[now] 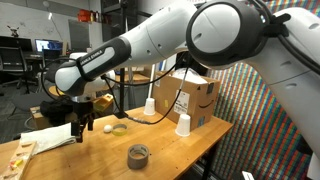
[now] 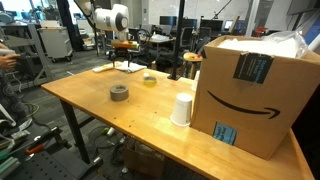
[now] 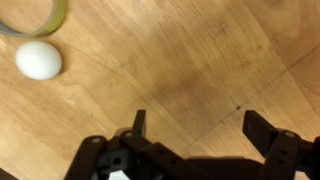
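Over the far left part of the wooden table hangs my gripper [image 1: 83,133]. The wrist view shows its two black fingers [image 3: 139,123] wide apart, so the gripper stands open. Only bare wood shows between and ahead of the fingertips. A white egg-shaped object [image 3: 38,59] lies at the upper left of the wrist view, apart from the fingers. Close against it is a yellowish ring like a tape roll [image 3: 62,14], cut off by the frame's edge. A white cloth [image 1: 55,136] lies on the table behind the gripper.
A brown-grey ring [image 1: 138,157] sits nearer the middle. White cups [image 1: 183,125] stand by a large cardboard box [image 2: 250,100] at the other end. A light wooden tray [image 1: 14,163] is at the left edge. Much of the tabletop [image 2: 150,115] is clear.
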